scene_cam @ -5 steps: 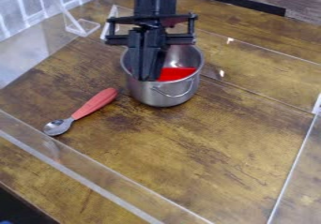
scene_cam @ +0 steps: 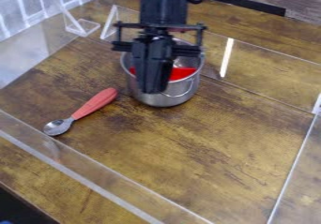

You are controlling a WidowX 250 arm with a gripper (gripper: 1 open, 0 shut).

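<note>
My dark gripper (scene_cam: 156,76) hangs over and in front of a steel pot (scene_cam: 174,96) with red showing inside, hiding much of it. Its fingers look shut, with nothing visible between them. Left of the pot, a spoon with a red handle (scene_cam: 94,103) and a metal head (scene_cam: 58,126) lies on the wooden table (scene_cam: 201,162).
Clear panels border the table at left, front and right. A thin white strip (scene_cam: 227,56) stands at the back right. The table to the right and front of the pot is clear.
The gripper has moved lower and to the right in view, now covering more of the pot. The spoon has stayed in place.
</note>
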